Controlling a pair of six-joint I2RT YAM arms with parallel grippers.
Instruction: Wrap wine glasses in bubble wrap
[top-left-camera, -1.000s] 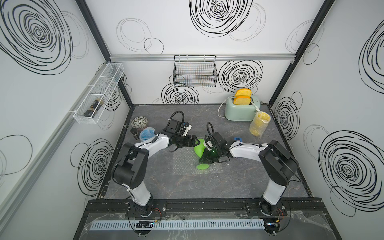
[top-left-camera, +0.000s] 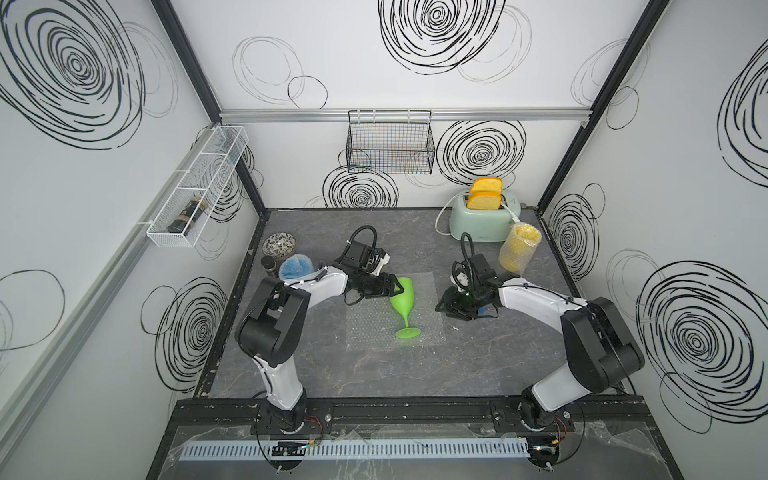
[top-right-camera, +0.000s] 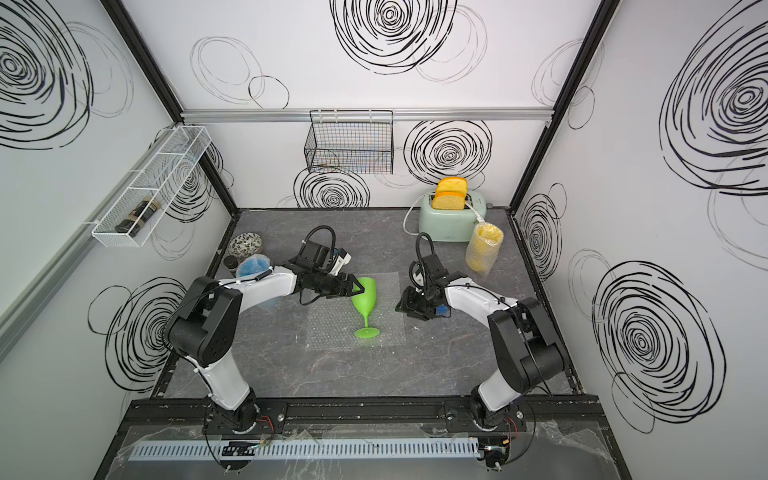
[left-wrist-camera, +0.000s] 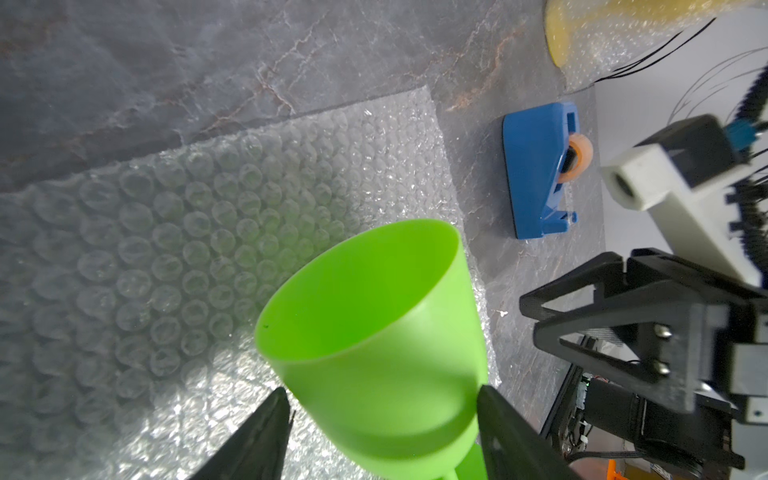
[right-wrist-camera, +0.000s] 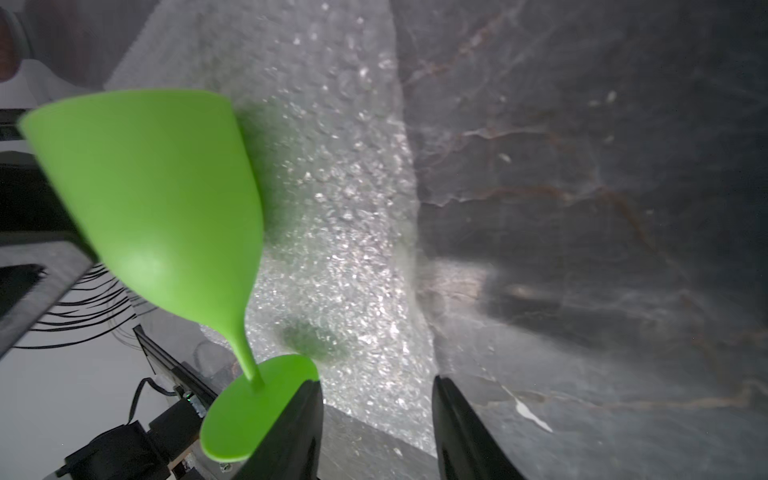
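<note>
A bright green wine glass (top-left-camera: 403, 300) is over the bubble wrap sheet (top-left-camera: 364, 329), bowl toward the back and foot toward the front. My left gripper is at the bowl, its fingers wide apart on either side. The right-hand finger (left-wrist-camera: 502, 436) overlaps the bowl's edge; wrap shows between the other finger and the bowl. Whether either finger touches is unclear. In the right wrist view, shadows lie beside the bowl and foot (right-wrist-camera: 256, 412); I cannot tell whether the foot rests on the sheet. My right gripper is open and empty, to the right of the glass.
A blue tape dispenser (left-wrist-camera: 532, 168) lies right of the sheet, near the right gripper. A bubble-wrapped yellow object (top-left-camera: 520, 246) stands before the toaster (top-left-camera: 478, 224). A blue bowl (top-left-camera: 296, 266) sits behind the left arm. The table front is clear.
My right gripper has moved away from the glass stem to the right and back, uncovering the stem. The left gripper shifted slightly right earlier, and the glass has barely moved.
</note>
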